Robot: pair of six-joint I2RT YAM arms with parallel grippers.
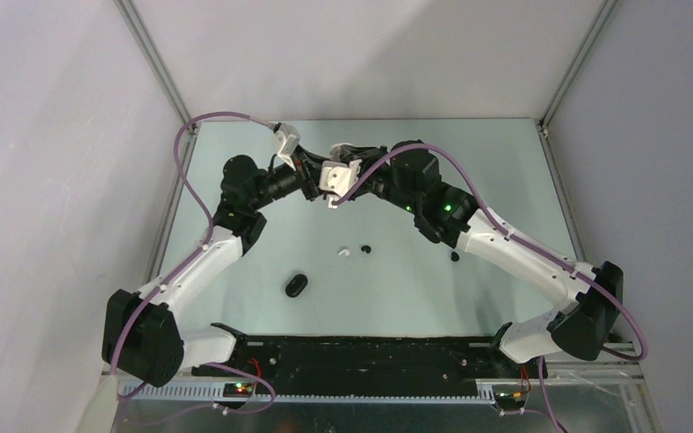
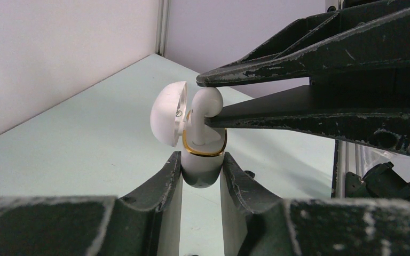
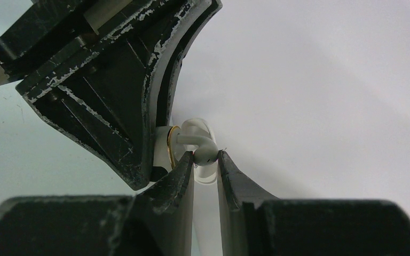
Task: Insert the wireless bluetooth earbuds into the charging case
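Observation:
Both grippers meet above the table centre in the top view. My left gripper is shut on the white charging case (image 2: 197, 173), which has a gold rim and its lid (image 2: 164, 112) raised. My right gripper is shut on a white earbud (image 3: 206, 153), whose stem points into the case. In the left wrist view the earbud (image 2: 207, 100) sits at the case's mouth, with the right gripper's fingertips at its head; how deep the stem is seated I cannot tell.
On the table (image 1: 271, 234) lie a black oval case (image 1: 296, 285), a loose white earbud (image 1: 344, 251) and small black pieces (image 1: 365, 248), one (image 1: 454, 256) toward the right. White walls enclose the table at back and sides.

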